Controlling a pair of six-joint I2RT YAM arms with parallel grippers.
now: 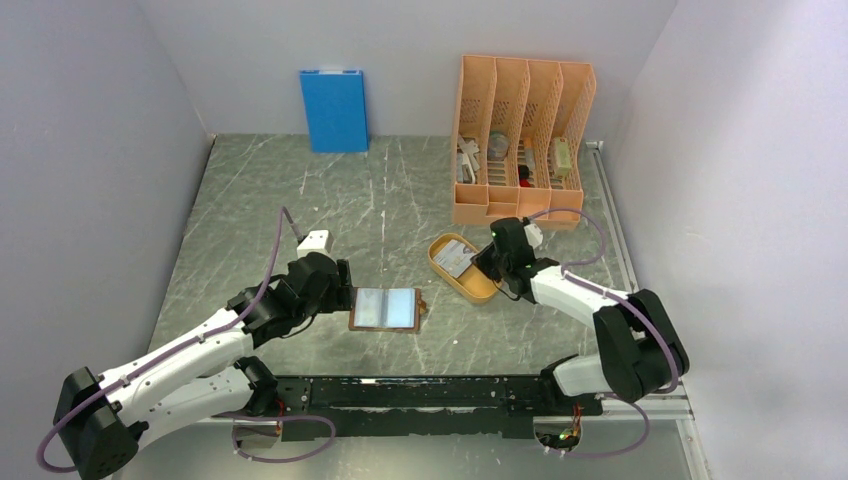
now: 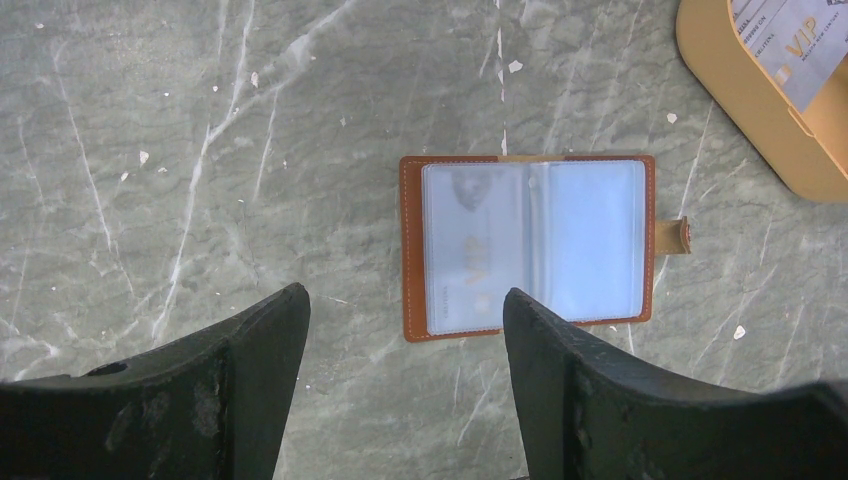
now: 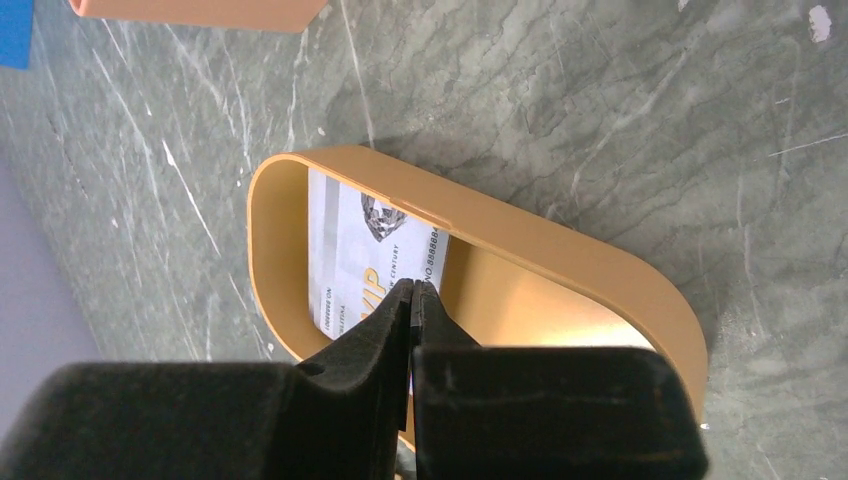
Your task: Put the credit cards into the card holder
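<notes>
White VIP cards (image 3: 372,245) lie at one end of the tan oval box (image 3: 560,258), in the right wrist view. Over the box, my right gripper is shut, its fingertips together with nothing between them. The cards sit beyond and below those fingers, partly hidden by them. An open brown card holder (image 2: 412,250) lies flat on the table in the left wrist view. A card with VIP lettering shows faintly through its left clear sleeve (image 2: 475,265); the right sleeve looks pale and blank. Near the holder's left side my left gripper stands open and empty.
Behind the box stands a pink divided organizer (image 1: 487,206) with small items in its slots. A blue panel (image 1: 334,110) is at the back left. The left and back middle of the marble table (image 1: 260,200) are clear.
</notes>
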